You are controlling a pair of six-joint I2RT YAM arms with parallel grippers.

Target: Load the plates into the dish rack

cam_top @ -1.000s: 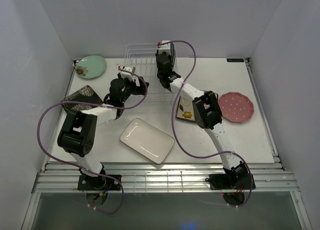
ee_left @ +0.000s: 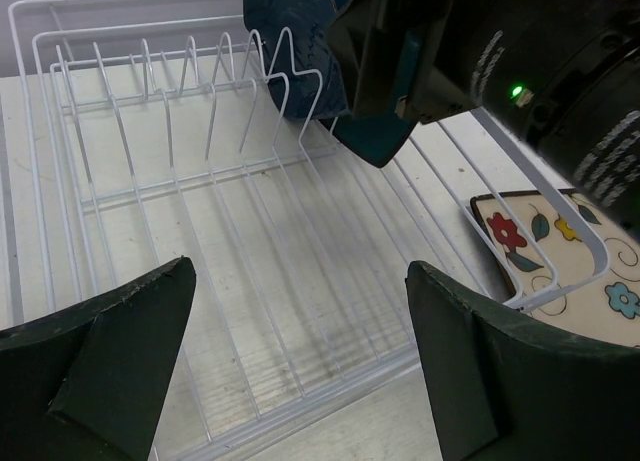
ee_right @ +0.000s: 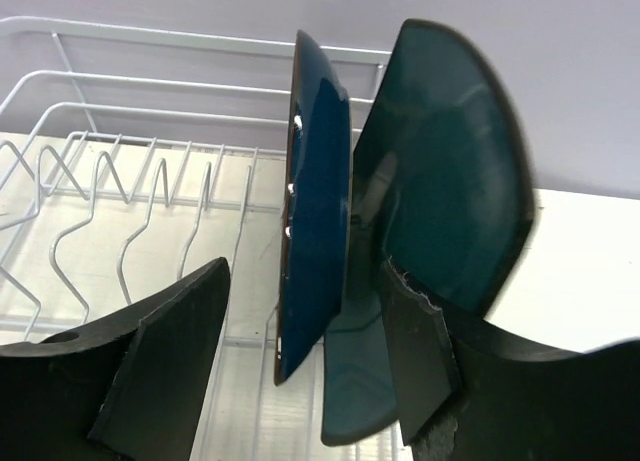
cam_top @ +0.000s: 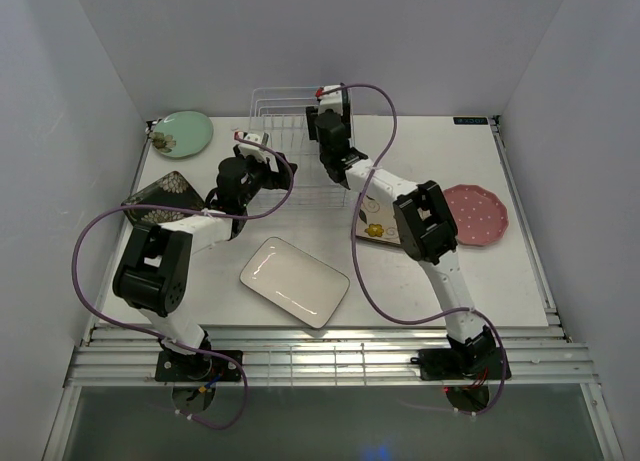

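Note:
The white wire dish rack (cam_top: 300, 196) stands at the back centre. In the right wrist view a dark blue plate (ee_right: 318, 181) and a dark green plate (ee_right: 440, 161) stand upright at the rack's right end. My right gripper is part open over them, its fingers near their lower edges; whether they touch is unclear. My left gripper hangs open over the rack's front, nothing between its fingers.
Loose on the counter lie a cream plate (cam_top: 294, 281), a pink dotted plate (cam_top: 475, 215), a flowered square plate (ee_left: 540, 241), a pale green plate (cam_top: 182, 134) and a dark square plate (cam_top: 165, 191).
My right gripper and arm have shifted slightly to the right over the rack's right end. The left arm looks unmoved.

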